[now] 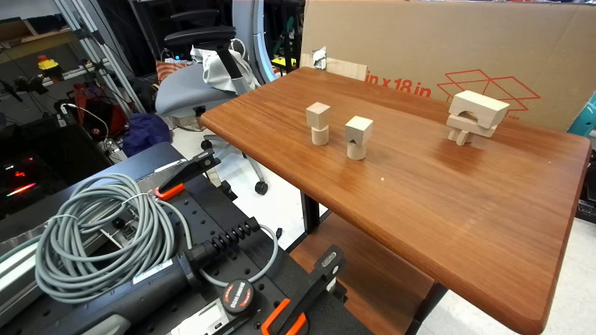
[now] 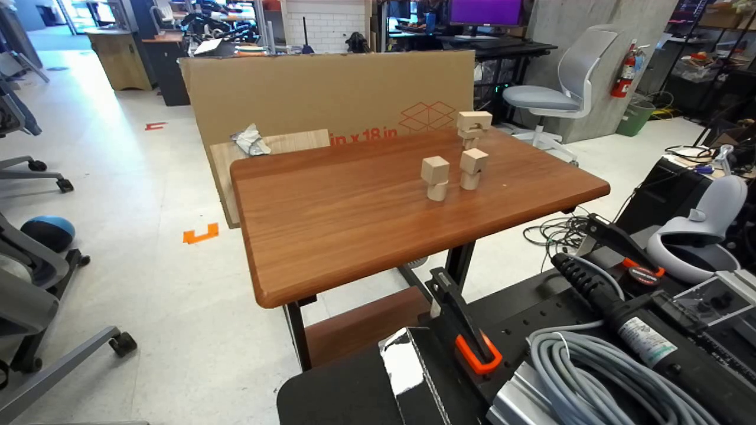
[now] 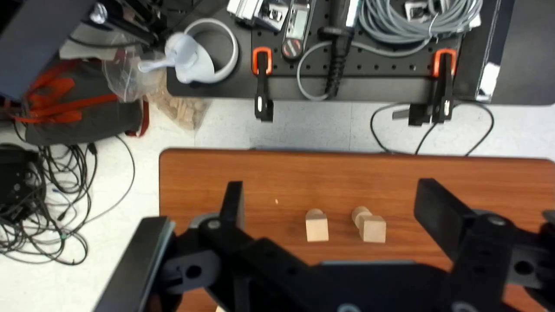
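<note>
Two small stacks of pale wooden blocks stand on the brown table (image 1: 424,184), each a block on a round base. In exterior view 1 the left cube (image 1: 318,116) sits on a cylinder (image 1: 320,136). Beside it, a notched block (image 1: 358,130) rests on another cylinder (image 1: 356,150). Farther right is a taller pile, with an arch block (image 1: 479,108) on top of a flat piece and short supports. My gripper shows only in the wrist view, its fingers wide apart over the table and nothing held. Both small stacks appear between the fingers, well beneath them.
A cardboard sheet (image 2: 319,92) stands along the table's far edge. Opposite is a black bench with clamps (image 3: 262,83) and a coiled grey cable (image 3: 416,26). Much of the tabletop is bare, including the left half in exterior view 2.
</note>
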